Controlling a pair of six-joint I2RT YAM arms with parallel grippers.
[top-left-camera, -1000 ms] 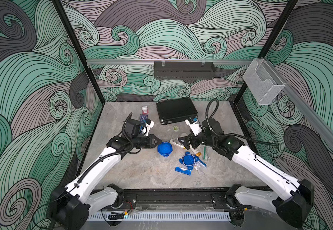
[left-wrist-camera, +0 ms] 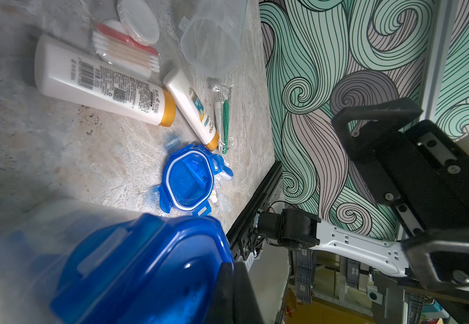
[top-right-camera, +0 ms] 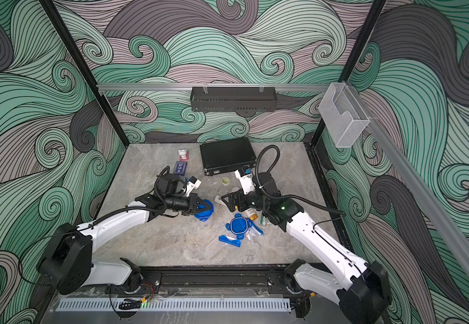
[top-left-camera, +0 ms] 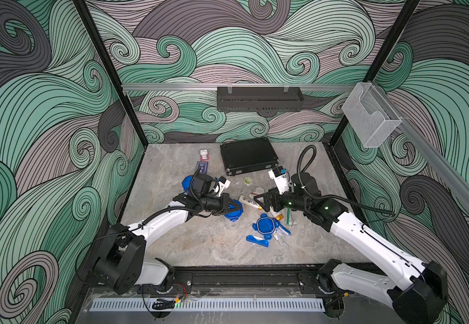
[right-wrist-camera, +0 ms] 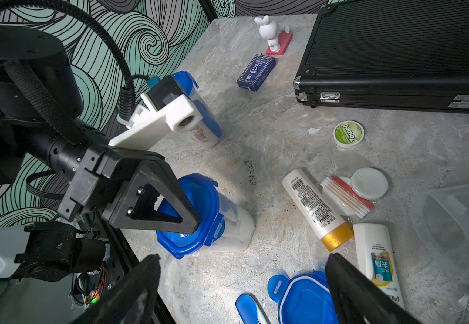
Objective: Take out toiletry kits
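Observation:
A clear jar with a blue lid (right-wrist-camera: 196,208) stands upright on the table. My left gripper is shut, its tips over that lid; whether they touch it I cannot tell. In the left wrist view its fingertips (left-wrist-camera: 233,275) are together at the lid's edge. My right gripper (top-left-camera: 266,202) is open above the table, its fingers (right-wrist-camera: 350,297) wide apart with nothing between them. Toiletries lie loose: a white tube with a gold cap (right-wrist-camera: 315,208), a smaller white bottle (right-wrist-camera: 377,259), a cotton swab pack (right-wrist-camera: 347,195) and a wrapped green-handled item (left-wrist-camera: 223,121).
A detached blue lid (top-left-camera: 265,225) and a blue-and-white item (top-left-camera: 257,240) lie in front. An empty clear container (right-wrist-camera: 461,226) is at right. Behind stand a black case (top-left-camera: 249,155), green tin (right-wrist-camera: 348,132), card box (right-wrist-camera: 256,72), rabbit figure (right-wrist-camera: 270,35) and another blue-capped container (right-wrist-camera: 202,116).
My left gripper has moved right and toward the table's front, onto the blue lid, and its wrist has turned. The right arm has shifted slightly right.

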